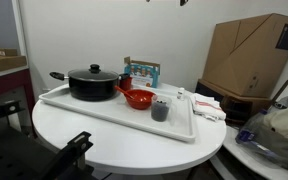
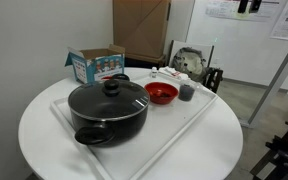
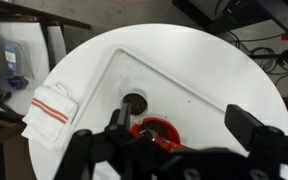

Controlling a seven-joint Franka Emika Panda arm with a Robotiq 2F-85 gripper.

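High above the table, my gripper is open with nothing between its fingers. Only its dark tips show at the top edge of exterior view 1, and the gripper [image 2: 249, 6] is at the upper right in exterior view 2. Below it on the white tray [image 1: 184, 128] stands a clear cup [image 1: 160, 108] with dark contents, also in the wrist view as a cup [image 3: 136, 103]. Beside the cup sits a red bowl [image 2: 162, 93] with something dark inside. A black lidded pot [image 1: 92, 84] occupies the tray's other end.
A colourful cardboard box [image 2: 96, 65] stands at the table's edge behind the pot. A folded white towel [image 3: 52, 112] with red stripes lies beside the tray. The front of the round white table [image 1: 114, 150] is bare.
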